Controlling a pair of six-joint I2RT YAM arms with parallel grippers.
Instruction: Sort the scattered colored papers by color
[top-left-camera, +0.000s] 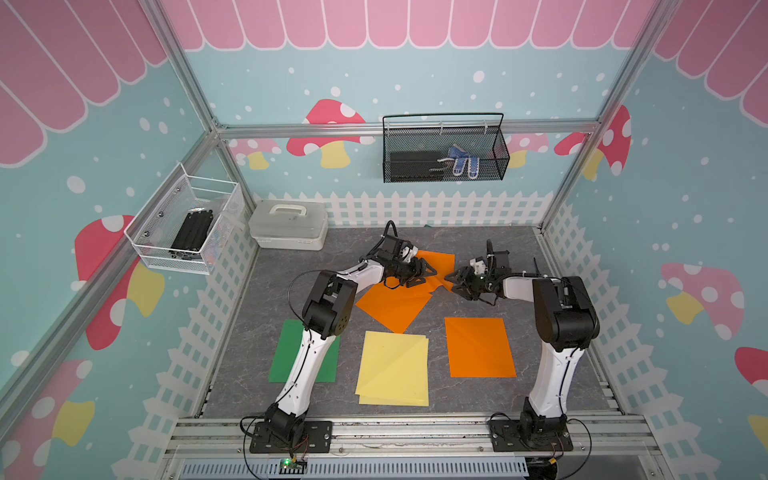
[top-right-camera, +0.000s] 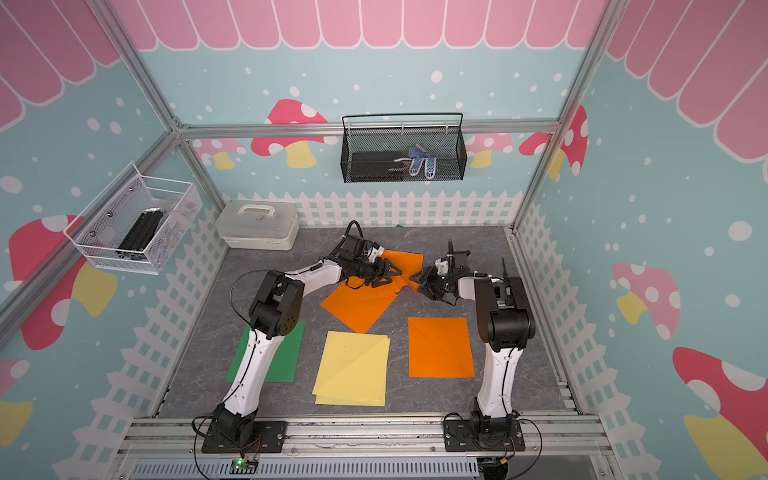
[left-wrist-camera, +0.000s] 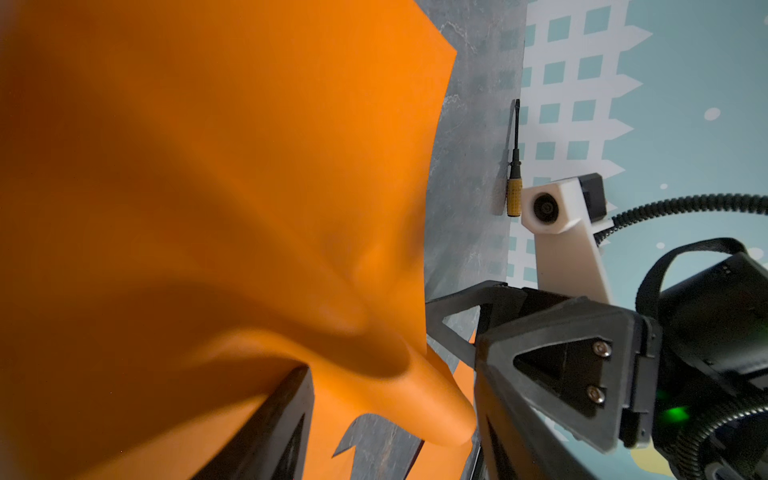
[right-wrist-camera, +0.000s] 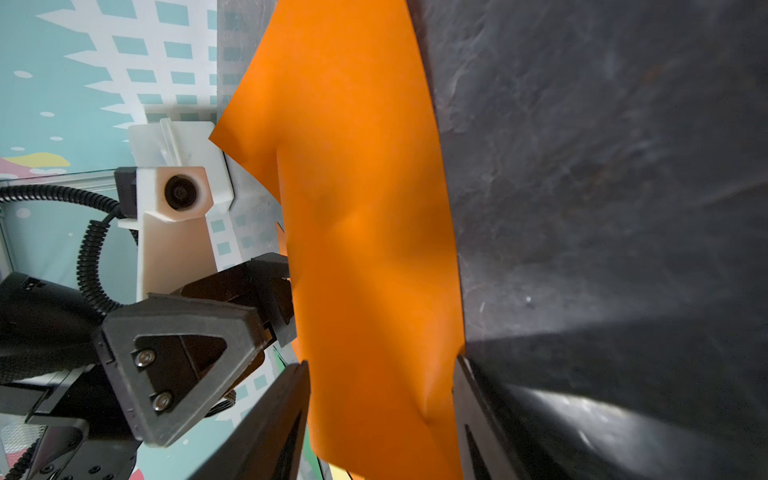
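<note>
Two orange sheets lie in the middle: an upper one (top-left-camera: 439, 262) with its front part bent up, and a lower one (top-left-camera: 397, 310) turned at an angle. Over the upper sheet's left side my left gripper stands part open, a raised fold of orange paper between its fingers. At the right edge of that sheet my right gripper is open, with paper spanning the space between its fingers. Nearer the front lie a green sheet (top-left-camera: 286, 352), a stack of yellow sheets (top-left-camera: 393, 368) and a flat orange sheet (top-left-camera: 479, 347).
A lidded grey box (top-left-camera: 289, 226) stands at the back left. A screwdriver (left-wrist-camera: 514, 172) lies by the right wall. A white wire basket (top-left-camera: 185, 228) and a black one (top-left-camera: 445, 156) hang on the walls. Bare table shows at the far right.
</note>
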